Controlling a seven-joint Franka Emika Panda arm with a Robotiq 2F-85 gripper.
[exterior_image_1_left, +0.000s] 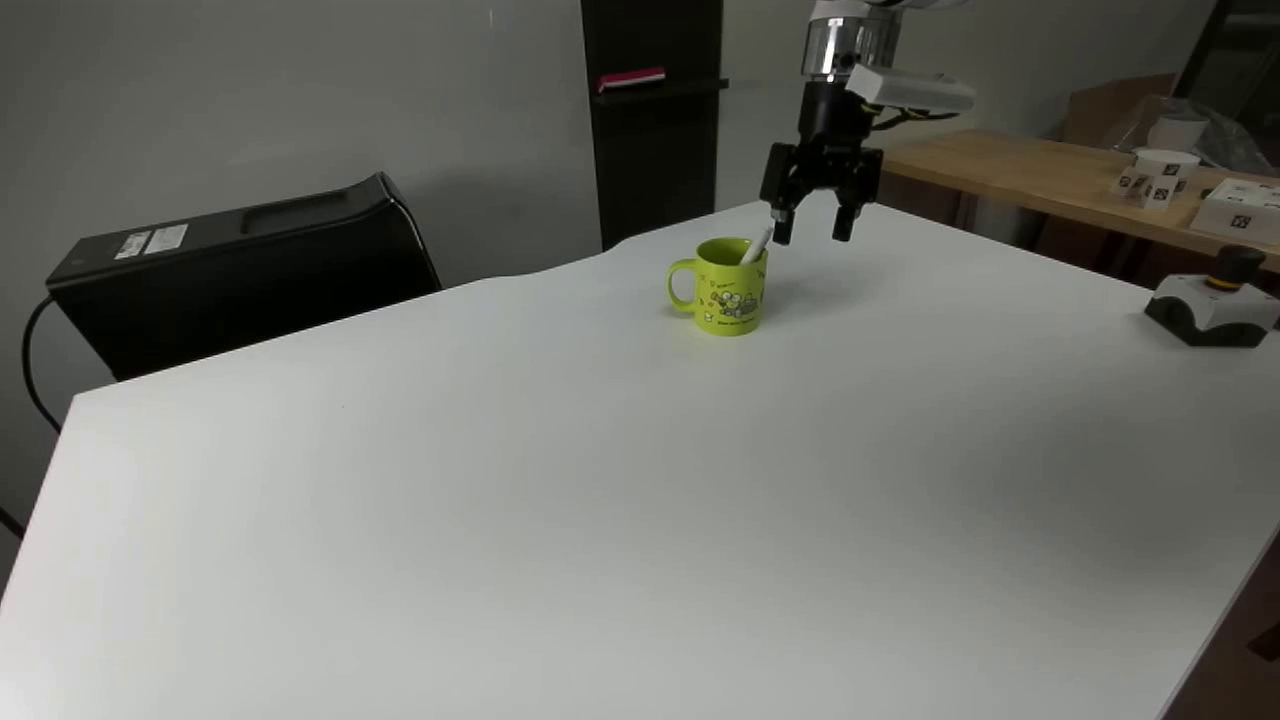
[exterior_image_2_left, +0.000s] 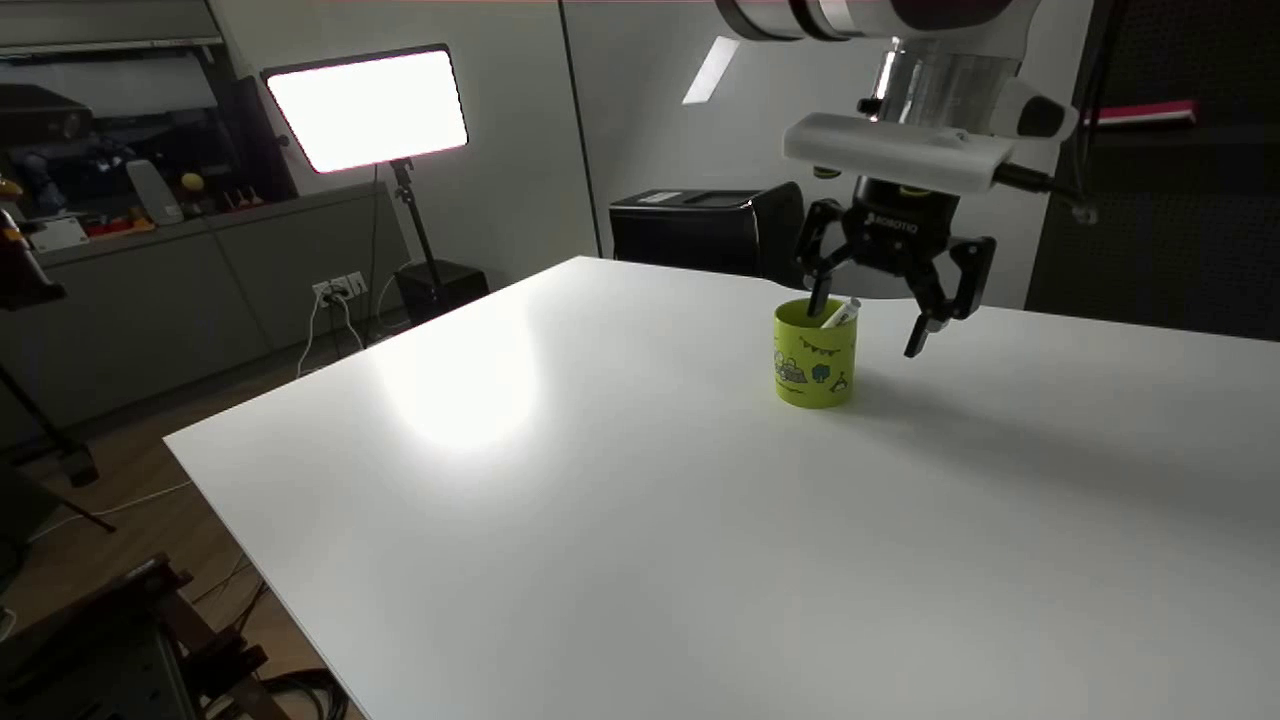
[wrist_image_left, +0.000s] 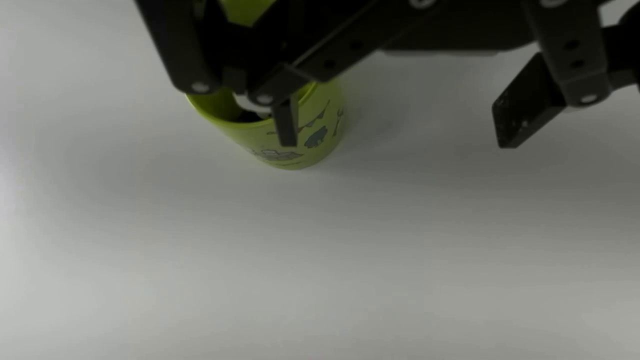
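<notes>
A yellow-green mug with printed figures stands upright near the table's far edge, its handle to the left in exterior view 1. A white marker-like stick leans inside, its upper end poking above the rim. My gripper is open above and to the right of the mug there, with nothing between its fingers. In exterior view 2 the gripper appears over the mug and the white stick. The wrist view shows one finger in front of the mug, hiding most of the stick.
The white table is otherwise mostly bare, with wide free room toward the front. A white and black box with a dark knob sits at the right edge. Behind the table stands a black bin-like object.
</notes>
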